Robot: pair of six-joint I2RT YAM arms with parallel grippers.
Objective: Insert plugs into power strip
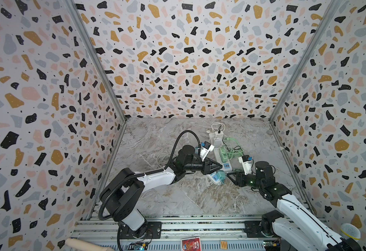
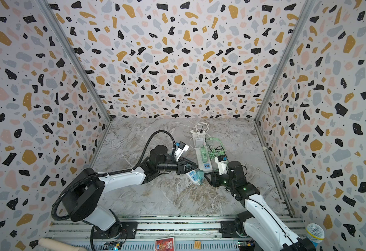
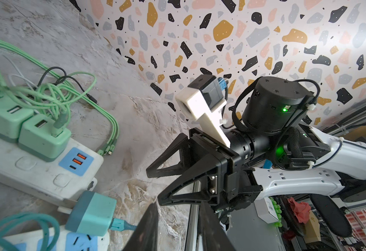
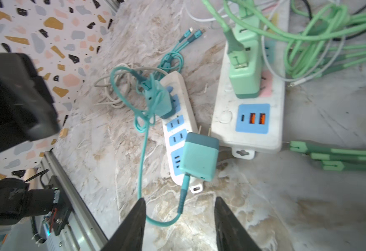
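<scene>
A teal plug (image 4: 198, 156) lies tilted across the end of the small white power strip (image 4: 178, 121), its prongs bare and outside the sockets. Its cable (image 4: 183, 194) loops toward the front. Farther along the same strip sits another teal plug (image 4: 160, 102). In the left wrist view, the loose plug (image 3: 91, 213) is left of my left gripper; whether those fingers grip anything cannot be made out. My right gripper is part open with nothing between its fingers, to the right of the plug. Its parted fingers (image 3: 170, 163) also show from the left wrist.
Beside the small strip is a larger white power strip (image 4: 254, 140) bearing green plugs (image 4: 244, 77). Green cables (image 4: 337, 37) crowd its far side, with loose green connectors (image 4: 316, 155) near its end. Both arms stand close together; the table's front (image 1: 199, 200) is clear.
</scene>
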